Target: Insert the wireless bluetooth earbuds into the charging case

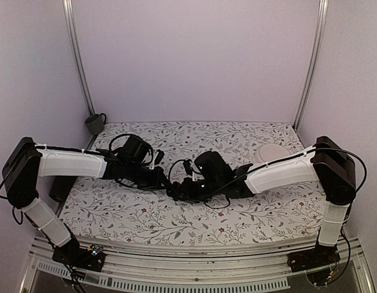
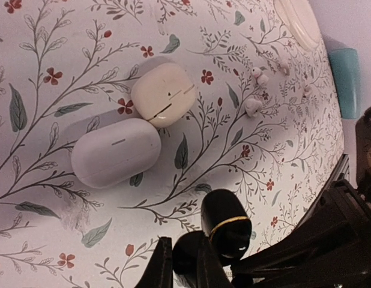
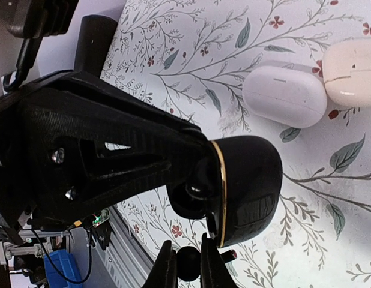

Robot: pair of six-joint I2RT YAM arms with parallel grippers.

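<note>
A glossy black case [image 3: 248, 192] with a gold rim is held in my left gripper, which is shut on it; in the right wrist view its lid and dark interior show. My left gripper [image 1: 161, 182] is close on the left. My right gripper's fingertips are shut on something small and dark at the bottom of the right wrist view, likely an earbud, largely hidden. In the left wrist view the black case sits between the left fingers.
A white case [image 2: 113, 150] and a cream case [image 2: 161, 93] lie on the floral table, with small white pieces [image 2: 254, 107] nearby. A grey mug [image 1: 95, 124] stands back left; a round white object [image 1: 271, 152] is at the right.
</note>
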